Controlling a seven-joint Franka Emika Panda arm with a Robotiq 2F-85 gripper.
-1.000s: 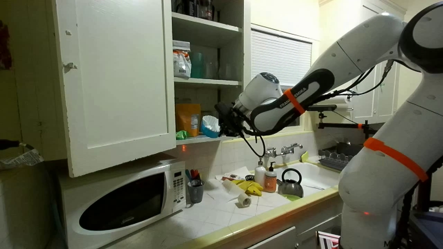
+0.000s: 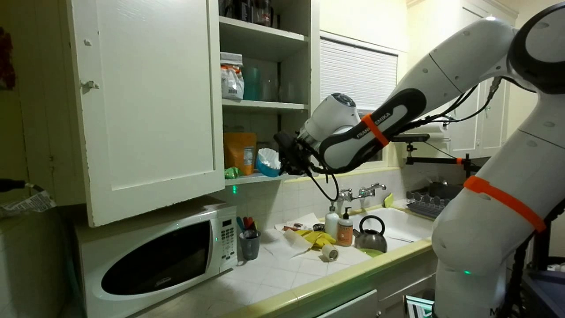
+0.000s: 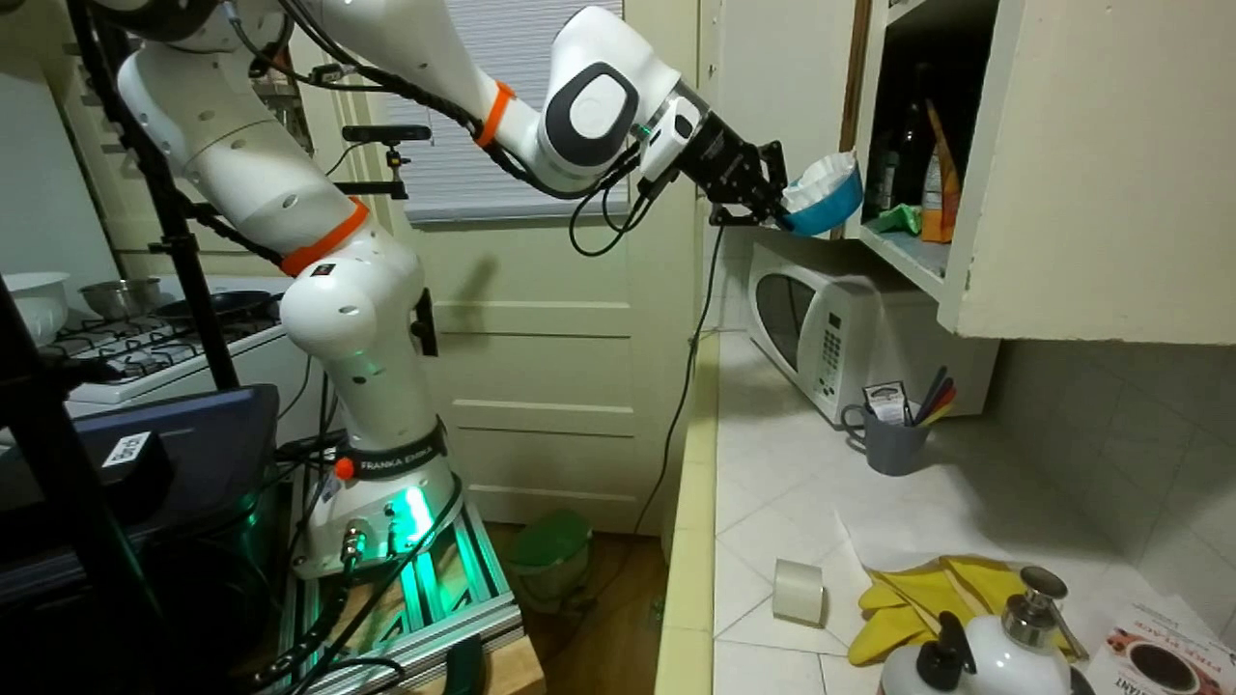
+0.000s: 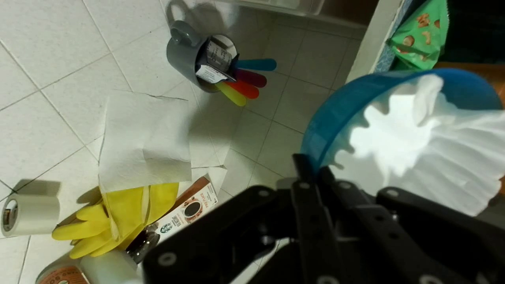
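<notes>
A blue bowl holds a stack of white paper coffee filters. In the wrist view my gripper is shut on the near rim of this bowl. From the side, the bowl hangs tilted at the fingertips, in front of the open cabinet's lowest shelf. In the first exterior view the bowl appears at that shelf's right end, beside an orange pouch; whether it touches the shelf, I cannot tell.
A green snack bag lies on the lowest shelf. The open cabinet door stands left of the shelves, above the microwave. Below are a grey mug, yellow gloves and a roll on the counter.
The white roll on the counter has shifted right, towards the sink. The arm's lights have turned from red to green. My arm and the bowl show no clear movement.
</notes>
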